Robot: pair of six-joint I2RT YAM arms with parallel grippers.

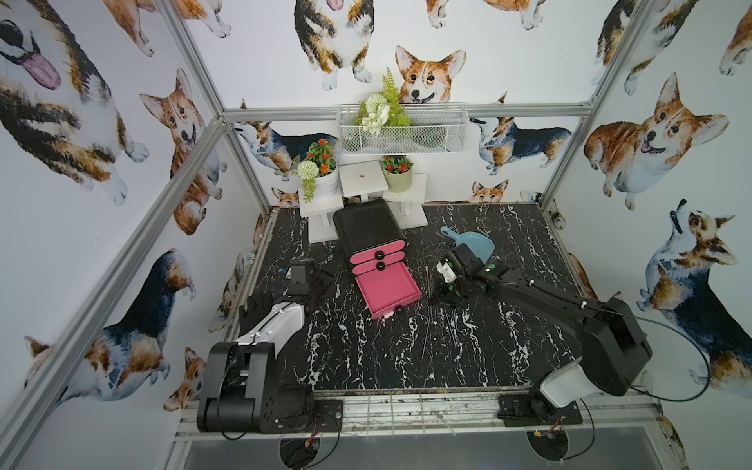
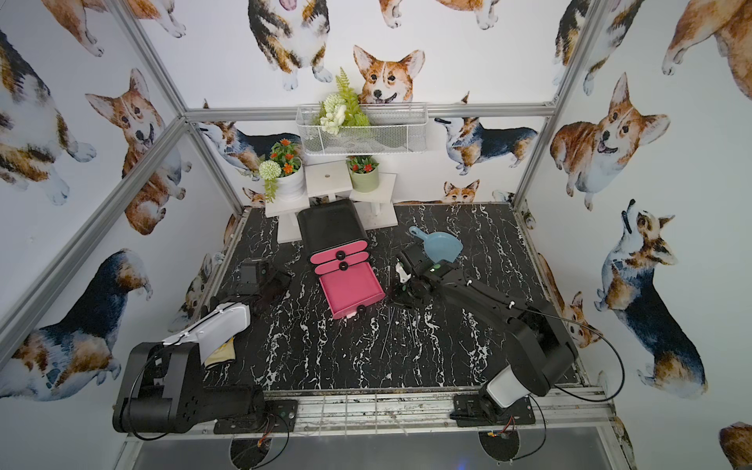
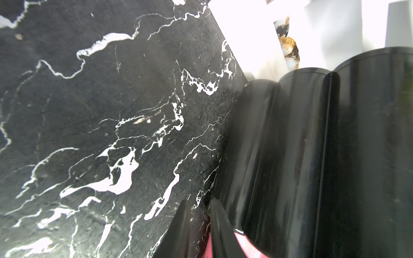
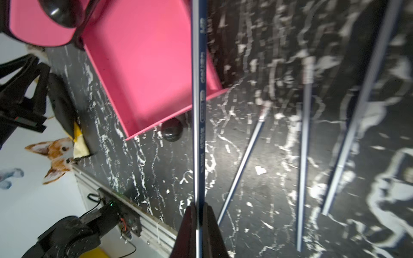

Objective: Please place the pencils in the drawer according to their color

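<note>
A dark blue pencil (image 4: 198,99) with lettering on its side runs up the middle of the right wrist view; my right gripper is shut on it. On the marbled table lie a pencil (image 4: 243,165), another pencil (image 4: 303,163) and a third, blurred pencil (image 4: 359,111), all bluish grey in this light. The bottom drawer (image 1: 387,288) is pulled out, and its pink floor looks bare. My right gripper is just right of that drawer, above the table. To the left of the black cabinet (image 1: 368,231), my left gripper stands slightly open, nothing visible between its fingers.
A light blue dustpan (image 1: 474,244) lies behind the right gripper. White stands (image 1: 321,207) with potted plants are behind the cabinet. A black glove with a yellowish cuff (image 2: 221,354) lies under the left arm. The front of the table is largely clear.
</note>
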